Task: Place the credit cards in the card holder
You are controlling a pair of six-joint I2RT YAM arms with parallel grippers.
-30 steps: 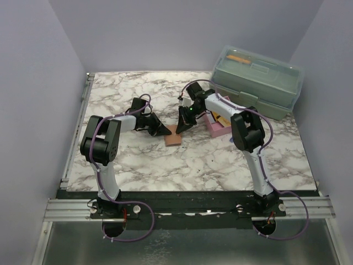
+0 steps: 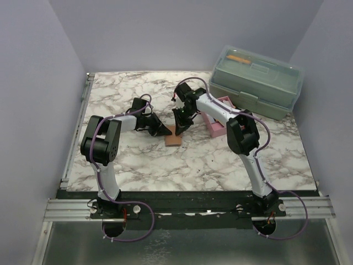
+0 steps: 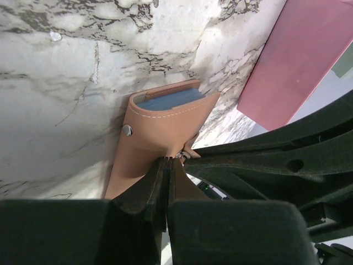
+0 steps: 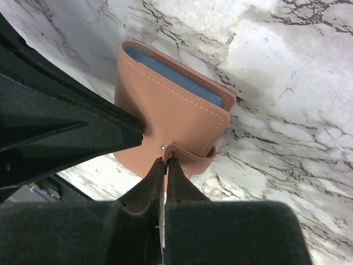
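The brown leather card holder [image 2: 173, 141] lies on the marble table between my grippers. Blue inner sleeves [image 4: 174, 74] show at its open edge; I cannot tell whether cards sit inside. My left gripper is shut with its tips against the holder's body, nothing visible between them. From the right, my right gripper is shut with its tips at the end of the holder's strap [image 4: 193, 160], which curls over the edge onto the face. Beside those tips is a metal snap [image 4: 164, 147]. Whether the strap is pinched is unclear.
A pink box [image 2: 217, 129] stands right of the holder, partly under my right arm. Behind it is a large green lidded container [image 2: 256, 77]. The table in front of the holder and at the far left is clear.
My right gripper has shifted left over the card holder, and its arm now covers more of the pink box. The left arm and the holder look unmoved.
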